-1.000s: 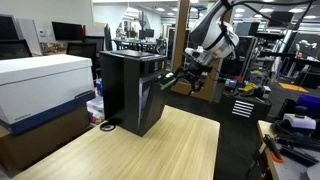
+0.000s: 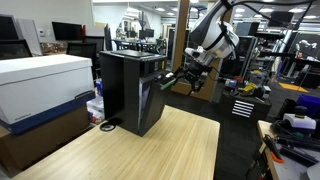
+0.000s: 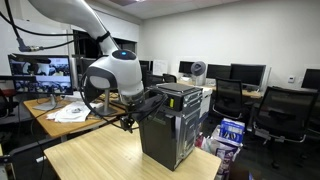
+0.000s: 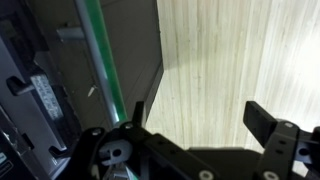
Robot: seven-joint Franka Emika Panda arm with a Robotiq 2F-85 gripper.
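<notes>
A tall dark cabinet-like box stands on the light wooden table in exterior view 1. Exterior view 2 shows the same box right of the white arm. My gripper is open, its two dark fingers wide apart with only bare wood seen between them. Along the left of the wrist view runs a green strip on a dark panel, close to the left finger. Whether that finger touches it, I cannot tell. In both exterior views the fingertips are too small and dark to make out clearly.
A white lidded box stands at the left in exterior view 1. A black ring-shaped item lies near the box's foot. The tabletop's front part is clear. Behind the table in exterior view 2 are office chairs.
</notes>
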